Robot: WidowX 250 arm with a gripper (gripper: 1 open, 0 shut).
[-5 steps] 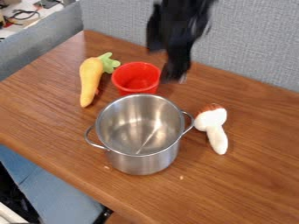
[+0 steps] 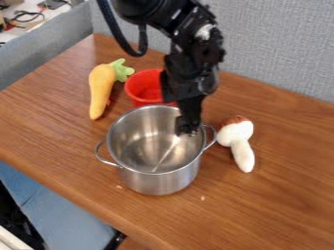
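My gripper (image 2: 186, 115) hangs open over the back rim of a steel pot (image 2: 144, 166), its lower end near the pot's right-rear side; nothing shows held. Just behind the pot is a red bowl (image 2: 143, 86), partly hidden by the gripper. A yellow carrot toy (image 2: 102, 88) with a green top lies to the left of the bowl. A mushroom toy (image 2: 241, 151) with a brown-and-white cap lies to the right of the pot.
The wooden table (image 2: 268, 225) is clear at the front right and left. A grey wall (image 2: 280, 54) runs along the back. The table's left edge drops to a blue-grey area with clutter beyond.
My gripper has come down from above the back of the table toward the pot's rear rim. The objects on the table look unmoved.
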